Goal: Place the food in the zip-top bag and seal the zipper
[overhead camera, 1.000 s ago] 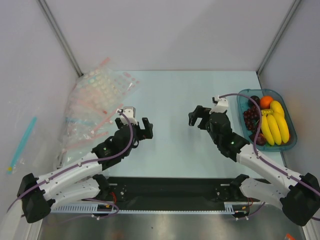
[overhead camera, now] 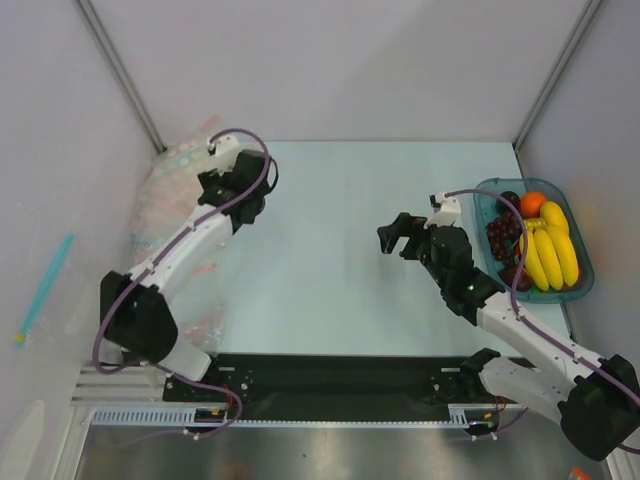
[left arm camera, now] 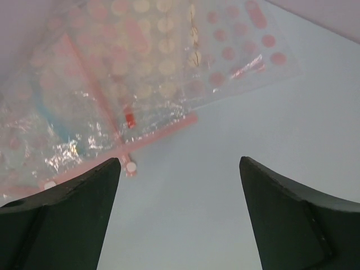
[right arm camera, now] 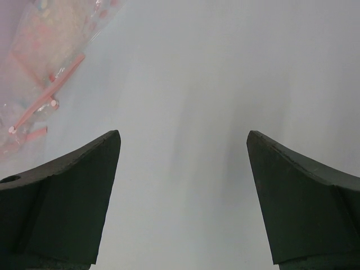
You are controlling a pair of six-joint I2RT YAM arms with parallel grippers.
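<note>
Clear plastic zip bags [overhead camera: 180, 190] with pink and cream dots lie in a heap along the table's left side, partly behind the left arm. My left gripper [overhead camera: 240, 165] is over their right edge in the top view, fingers apart and empty. Its wrist view shows the dotted bag [left arm camera: 152, 62] ahead of the fingertips, with a pink zipper strip [left arm camera: 160, 132]. The food is in a teal basket [overhead camera: 584, 265] at the right: bananas [overhead camera: 551, 258], an orange [overhead camera: 532, 204], dark grapes [overhead camera: 501, 236]. Left of the basket, my right gripper [overhead camera: 405, 232] stands open above bare table.
Another clear bag with a blue zipper strip [overhead camera: 46, 284] and a yellow slider [overhead camera: 19, 338] lies at the far left. The pale table [overhead camera: 330, 270] is clear between the arms. Walls rise at the back and both sides.
The left arm has swung left and away from the front edge, its gripper moving from mid-left table up to the bags. The right arm shifted only slightly, and the food stayed put.
</note>
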